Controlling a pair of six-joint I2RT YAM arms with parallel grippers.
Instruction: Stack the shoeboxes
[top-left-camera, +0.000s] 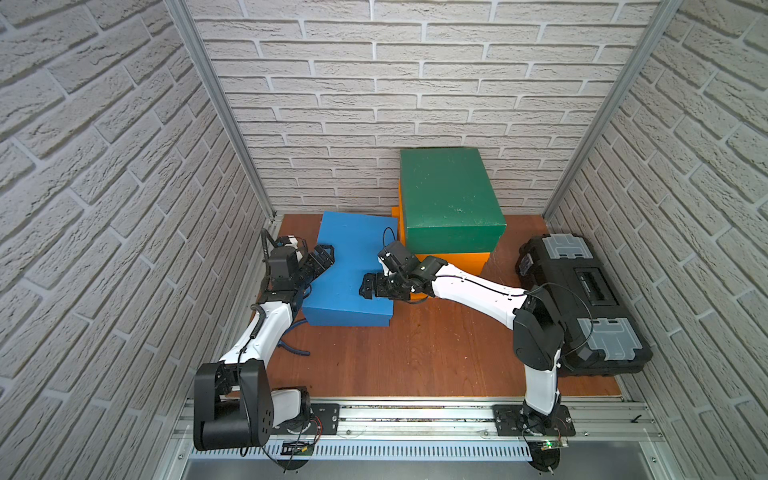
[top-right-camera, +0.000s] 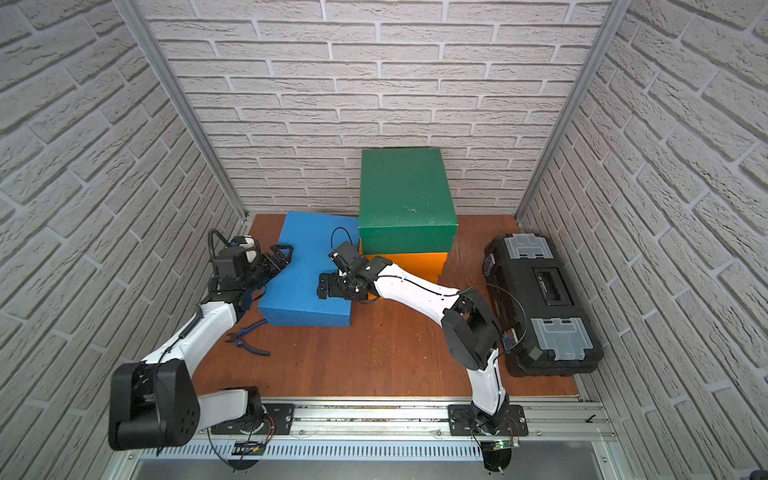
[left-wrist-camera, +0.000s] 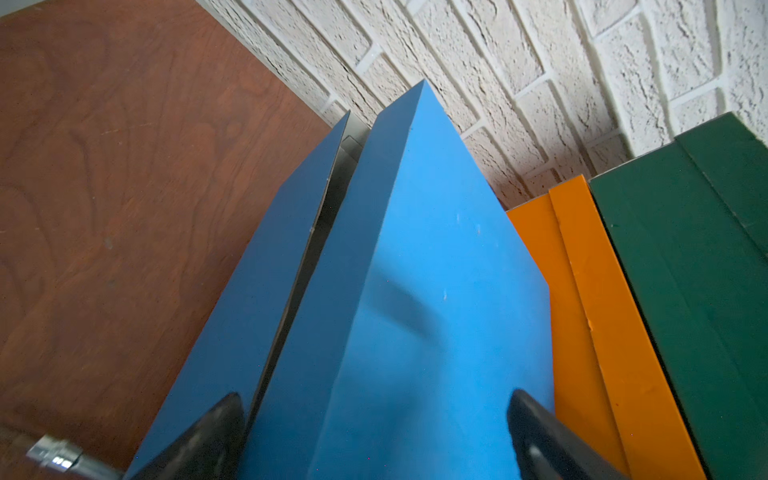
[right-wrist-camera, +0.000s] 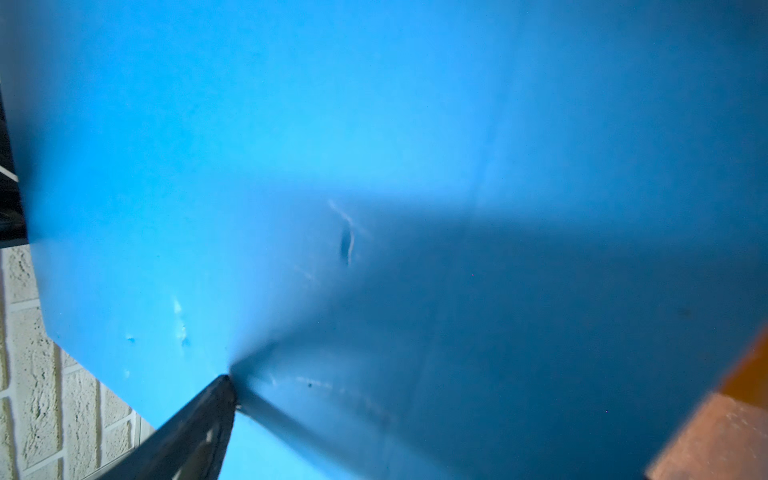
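Note:
A blue shoebox (top-left-camera: 352, 268) rests on the wooden table at the left. To its right, a green shoebox (top-left-camera: 448, 192) sits on top of an orange one (top-left-camera: 456, 262). At the blue box's left side my left gripper (top-left-camera: 323, 255) stands open; its fingers (left-wrist-camera: 209, 436) are spread in the left wrist view, nothing clamped between them. A narrow gap runs along the blue box's left side there. My right gripper (top-left-camera: 370, 285) is open at the blue box's right front, over its top. In the right wrist view a single finger (right-wrist-camera: 196, 428) shows against the blue surface.
Blue-handled pliers (top-right-camera: 250, 339) lie in front of the blue box's left corner. A black toolbox (top-left-camera: 588, 300) fills the right side. Brick-patterned walls enclose the back and sides. The wooden table (top-left-camera: 456, 352) is bare at front centre.

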